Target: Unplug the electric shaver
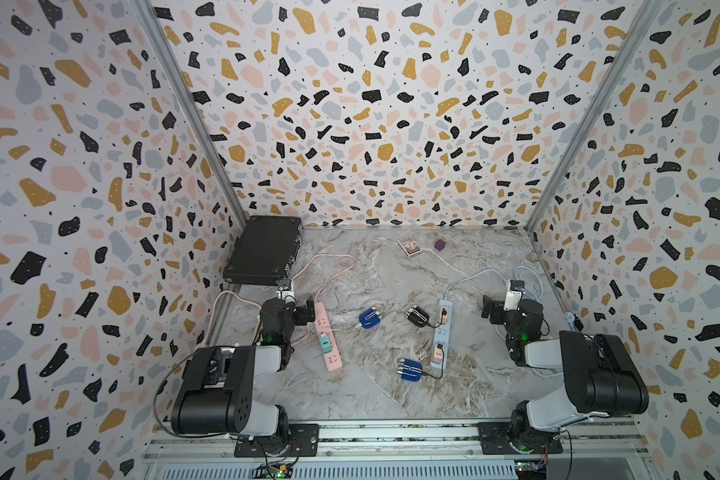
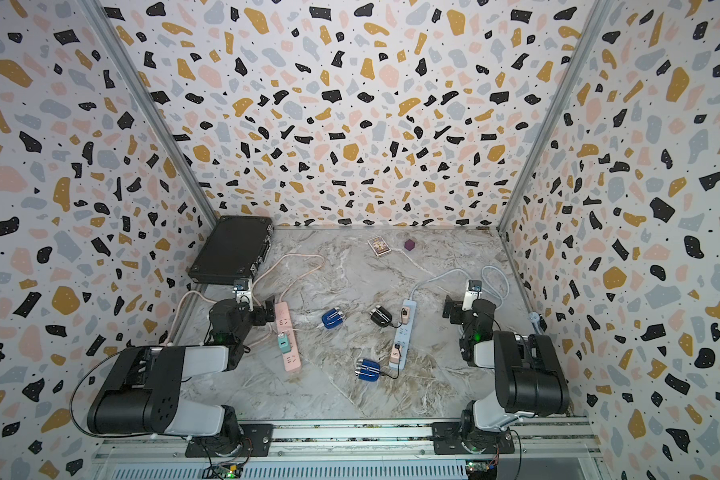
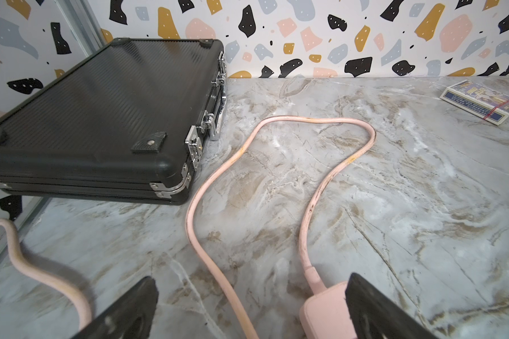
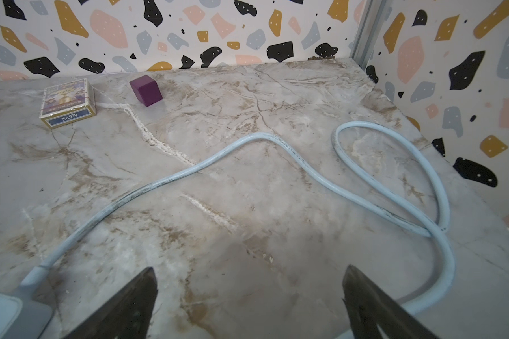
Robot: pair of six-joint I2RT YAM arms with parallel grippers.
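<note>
A light blue power strip [image 1: 444, 332] lies right of centre with two pinkish plugs in it. Thin cords join the upper plug [image 1: 443, 313] to a small black device [image 1: 417, 317] and the lower plug [image 1: 437, 353] to a blue device [image 1: 409, 369], both with silvery parts. Another blue device [image 1: 369, 318] lies nearer a pink power strip [image 1: 328, 336], which bears a teal plug [image 1: 325, 343]. Which device is the shaver I cannot tell for sure. My left gripper is open and empty beside the pink strip. Open and empty too, my right gripper hangs right of the blue strip.
A black case [image 1: 264, 249] fills the back left. Near the back wall are a card box [image 1: 409, 245] and a purple cube [image 1: 440, 245]. The pink cord [image 3: 311, 203] and light blue cord [image 4: 316, 172] loop across the table.
</note>
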